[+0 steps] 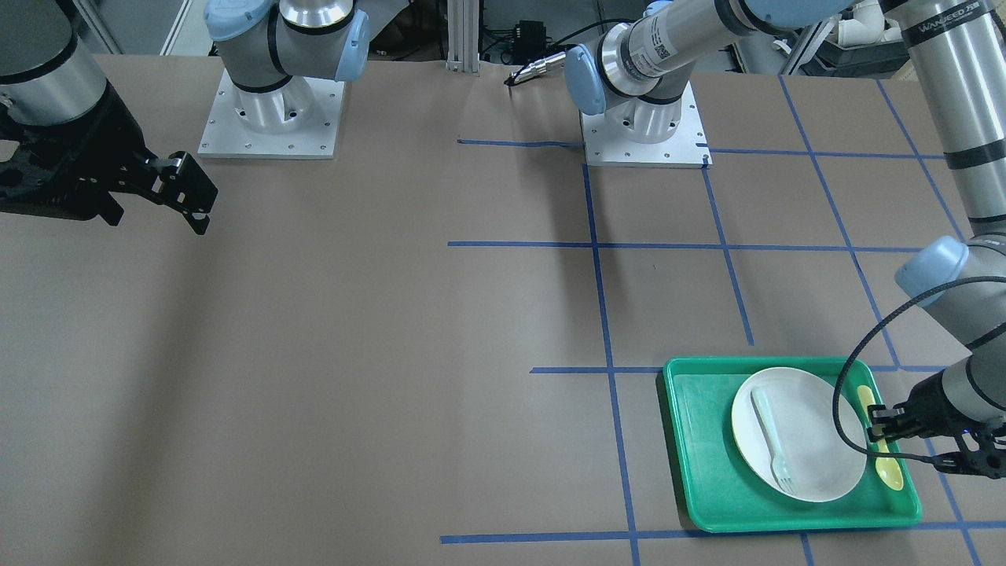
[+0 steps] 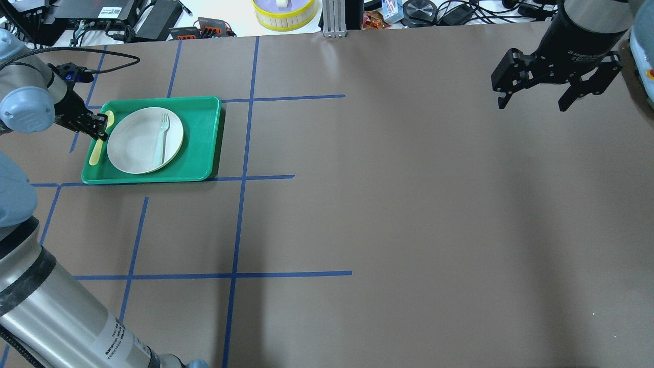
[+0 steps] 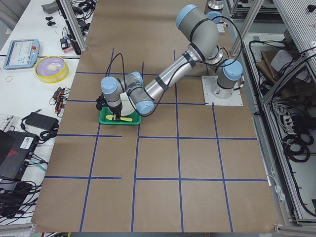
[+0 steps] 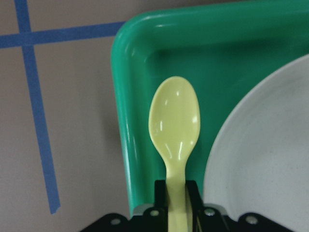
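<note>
A green tray (image 1: 698, 472) on the floor-like tabletop holds a white plate (image 1: 820, 453) with a pale fork (image 1: 766, 424) on it and a yellow spoon (image 1: 889, 472) along the tray's side. In the left wrist view the spoon (image 4: 174, 116) points away from my gripper, whose fingers stand close on either side of the spoon's handle and look shut on it. The spoon is still within the tray, beside the plate (image 4: 260, 154). The top view shows my gripper (image 2: 103, 128) over the tray's left rim.
Other arms stand around the table, one with a black gripper (image 2: 552, 79) at the upper right of the top view. Cables and devices crowd the table's edge. The middle of the taped tabletop (image 2: 398, 202) is clear.
</note>
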